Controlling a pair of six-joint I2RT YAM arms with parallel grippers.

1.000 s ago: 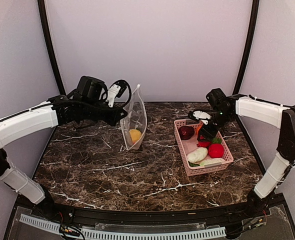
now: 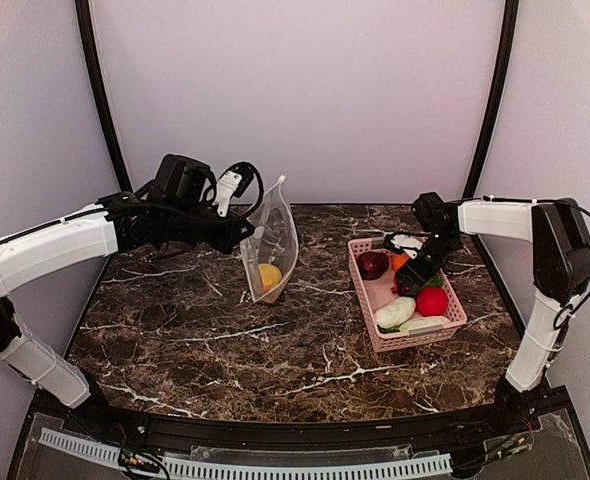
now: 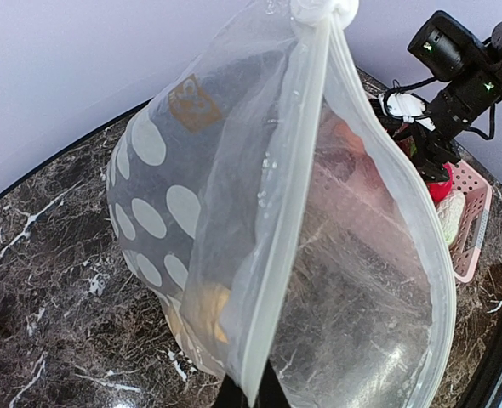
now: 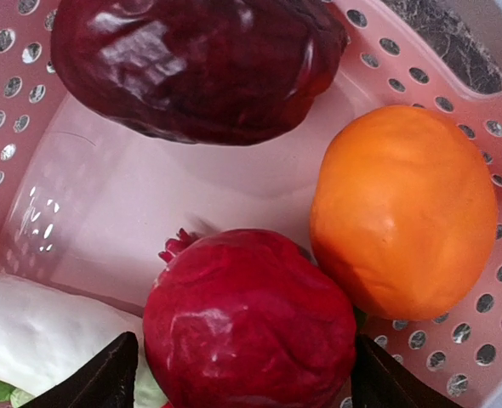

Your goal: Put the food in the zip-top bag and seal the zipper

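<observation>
The clear zip top bag [image 2: 283, 245] stands on the table with its mouth spread, a yellow food item [image 2: 269, 276] inside. My left gripper is shut on one edge of the bag's mouth. Inside the pink basket [image 2: 359, 290], my right gripper is open and low over a red pomegranate [image 4: 247, 319]. Its fingers [image 4: 115, 370] straddle the fruit close to both sides; the top view cannot show contact. An orange [image 4: 404, 208] rests against the pomegranate, and a dark red item [image 4: 200, 64] lies behind.
A white elongated vegetable [image 2: 395, 312] and a red round item [image 2: 432, 301] occupy the basket's front part. Basket walls stand close around my right gripper. The marble table [image 2: 245, 370] is clear in front of the bag.
My right gripper has come down into the basket, and the pomegranate now sits between its fingers. The bag's mouth has shifted slightly to the right; the left arm holds nearly still.
</observation>
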